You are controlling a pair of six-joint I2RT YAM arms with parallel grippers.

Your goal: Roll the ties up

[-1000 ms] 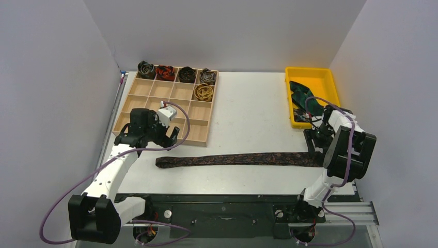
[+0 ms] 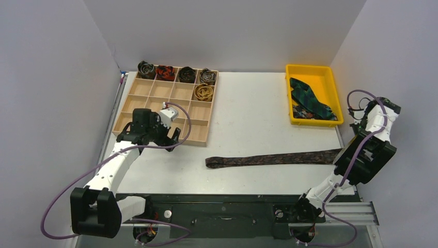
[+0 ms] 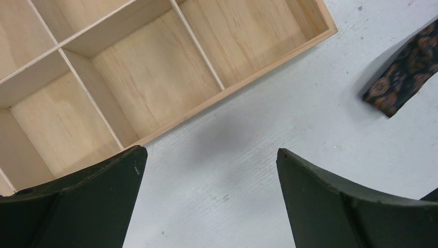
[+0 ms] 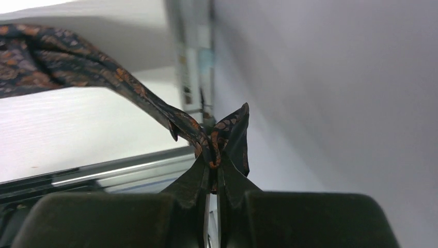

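Note:
A dark tie with a brown pattern (image 2: 268, 159) lies stretched along the front of the table, its left end folded over. In the right wrist view the tie (image 4: 129, 82) rises off the table, and its bunched end is pinched between the fingertips of my right gripper, which is shut on it beyond the table's right edge. My left gripper stands open above bare table, its two fingers (image 3: 330, 201) wide apart. From there the tie's folded end (image 3: 403, 77) shows at the upper right, out of reach of the fingers.
A wooden compartment box (image 2: 205, 126) at the left holds several rolled ties along its back and right side; other compartments are empty. A yellow bin (image 2: 325, 82) at the back right contains a green tie (image 2: 310, 99) and another dark patterned one. The table's centre is clear.
My right gripper has shut on the tie's end and swung right, past the table edge. The whole tie has slid right with it. My left arm has hardly moved.

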